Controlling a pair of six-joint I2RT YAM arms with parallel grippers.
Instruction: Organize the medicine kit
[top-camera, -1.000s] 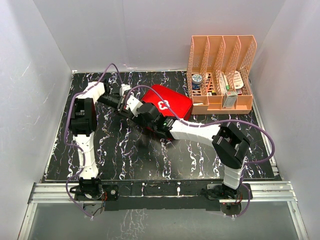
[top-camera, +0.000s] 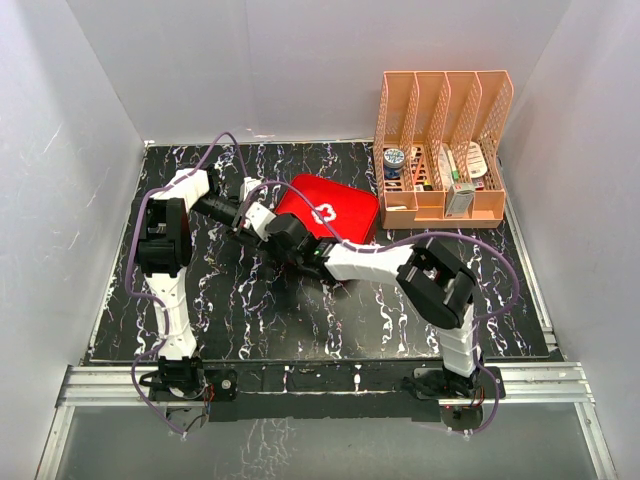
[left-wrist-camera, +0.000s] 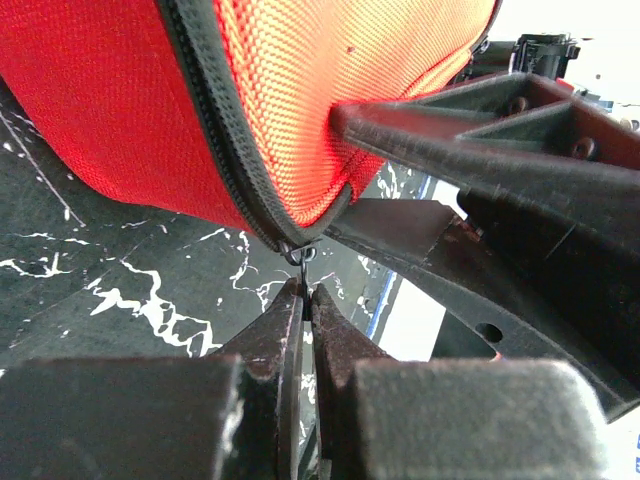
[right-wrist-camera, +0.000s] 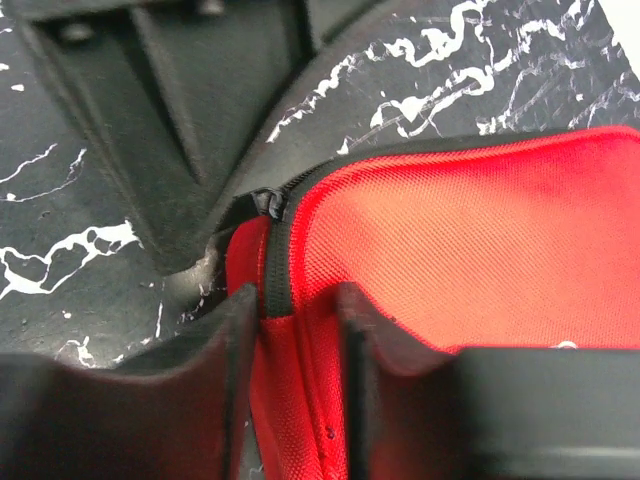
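The red medicine bag (top-camera: 340, 200) lies mid-table, my two grippers meeting at its left side. In the left wrist view my left gripper is shut at the end of the zipper pull (left-wrist-camera: 298, 255) on the bag's dark zipper edge. The right gripper's dark body reaches over the bag's corner. In the right wrist view my right gripper has its fingers apart on either side of the bag's red corner (right-wrist-camera: 290, 390), part open and blurred; whether they press on it is unclear.
An orange organizer (top-camera: 430, 210) with several compartments holding a round tin and small items stands at the back right. Grey walls border the marble table (top-camera: 230, 320), whose front part is clear.
The right arm's elbow has shifted left and the red bag has moved slightly left and down in the top view. The left arm looks nearly unchanged.
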